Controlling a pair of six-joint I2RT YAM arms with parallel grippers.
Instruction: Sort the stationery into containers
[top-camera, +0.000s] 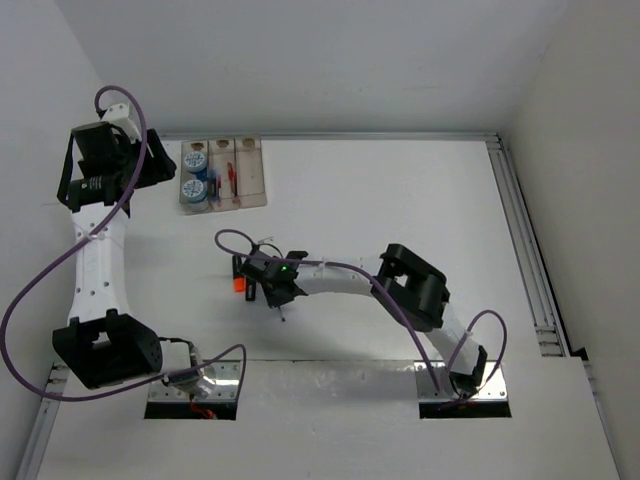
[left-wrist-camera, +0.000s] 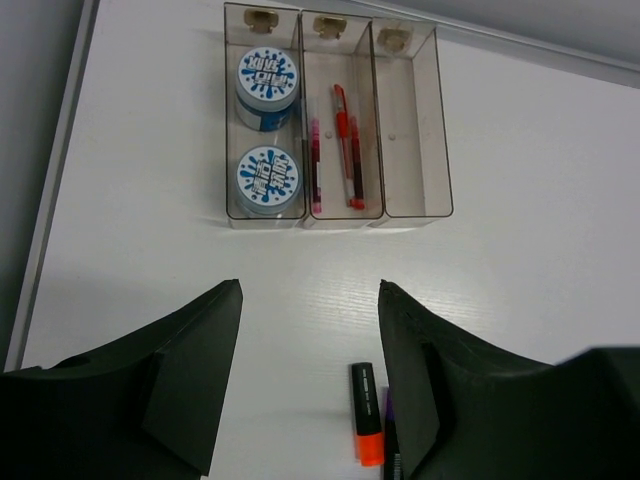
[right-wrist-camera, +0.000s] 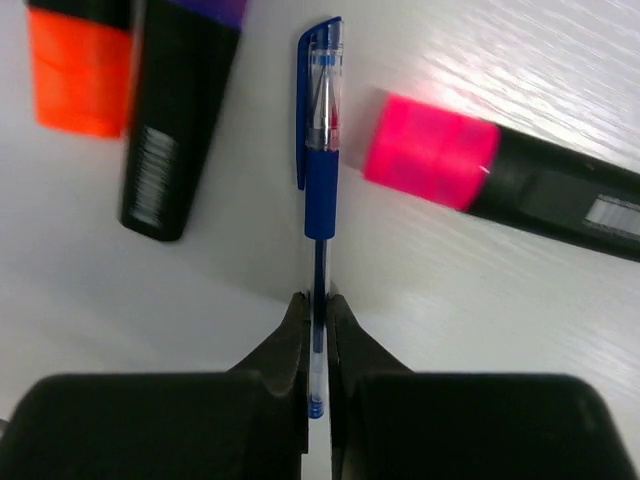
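Observation:
In the right wrist view a blue capped pen (right-wrist-camera: 321, 195) runs lengthwise between the fingertips of my right gripper, which is shut on its clear barrel. To the pen's right lies a pink-ended highlighter (right-wrist-camera: 435, 152); on its left are a purple-ended highlighter (right-wrist-camera: 178, 110) and an orange-ended one (right-wrist-camera: 78, 70). The three-part clear container (left-wrist-camera: 412, 216) shows in the left wrist view. Two blue-and-white jars (left-wrist-camera: 268, 80) occupy its left compartment, several pens including a red one (left-wrist-camera: 342, 115) its middle; the right one is empty. My left gripper stands open, nothing between its fingers.
Bare white table (top-camera: 400, 195) extends to the right of the container. The right arm (top-camera: 345, 278) reaches in low across the front of the table, while the left arm (top-camera: 100, 260) stays along the left edge. Highlighters lie close around the pen.

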